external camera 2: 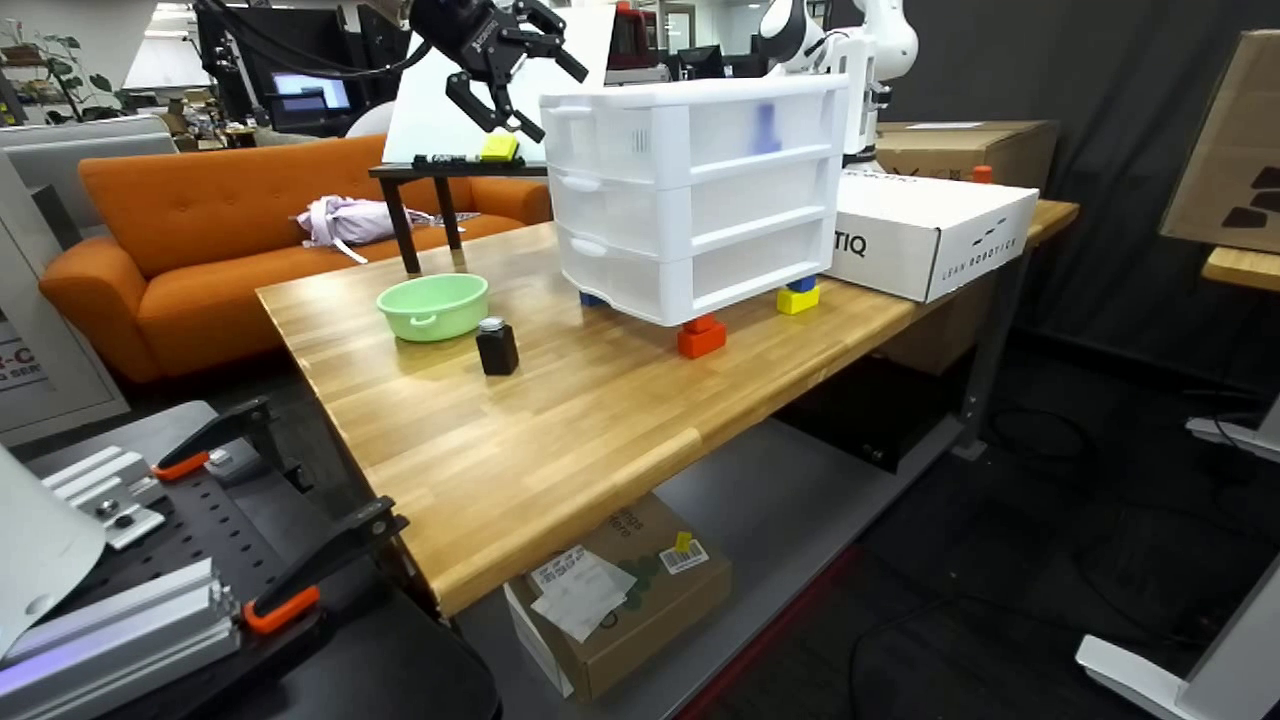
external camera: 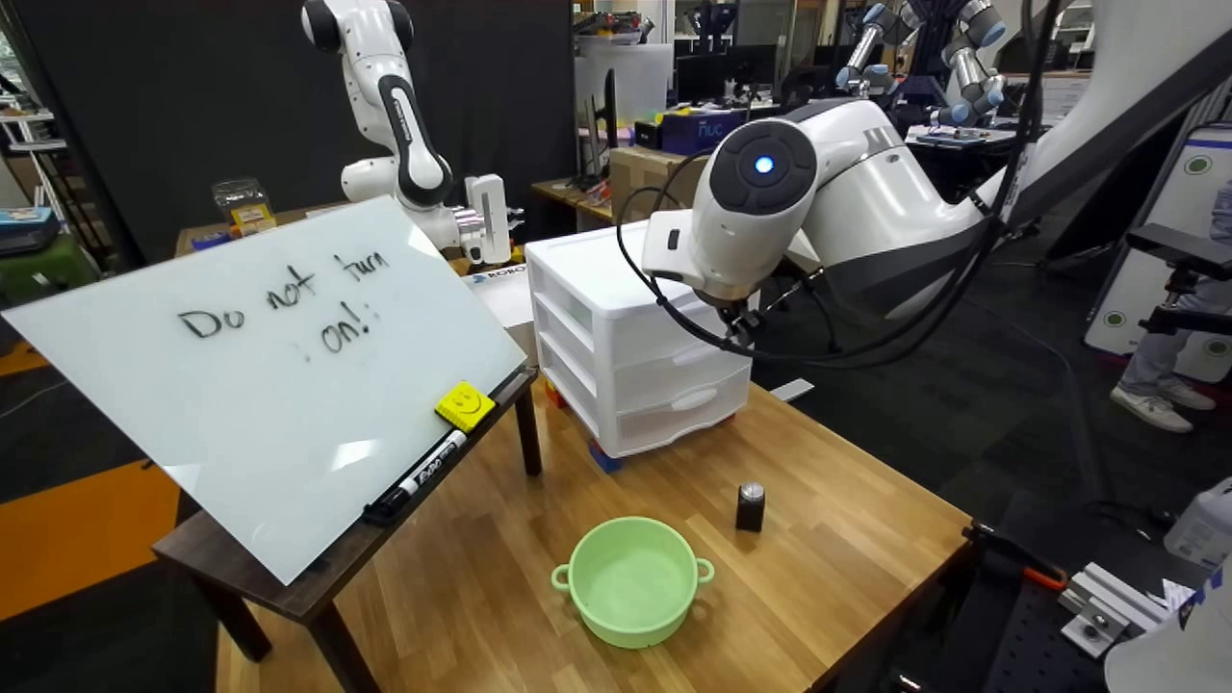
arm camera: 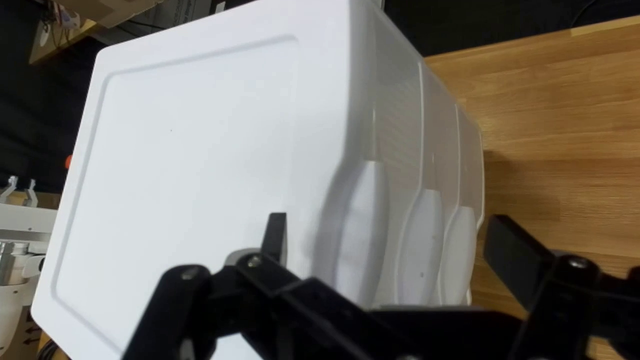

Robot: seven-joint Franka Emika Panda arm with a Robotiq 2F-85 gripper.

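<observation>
My gripper stands open above the front edge of a white three-drawer unit [arm camera: 198,144]. In the wrist view one finger [arm camera: 275,235] shows over the lid and the other [arm camera: 516,258] over the wood beyond the drawer handles [arm camera: 420,246]; nothing is held between them. All the drawers look closed. In exterior view 2 the gripper [external camera 2: 552,90] appears high at the unit's front left; exterior view 1 mostly hides it behind the wrist. A green two-handled bowl [external camera: 632,579] and a dark shaker with a silver cap [external camera: 751,508] rest on the table in front.
On a dark stand, a tilted whiteboard [external camera: 266,381] carries a yellow sponge [external camera: 464,406] and a marker [external camera: 433,462]. Coloured blocks [external camera 2: 702,336] lie under the drawer unit. A white box [external camera 2: 930,228] is beside it. Bare wood [external camera: 832,577] surrounds the shaker.
</observation>
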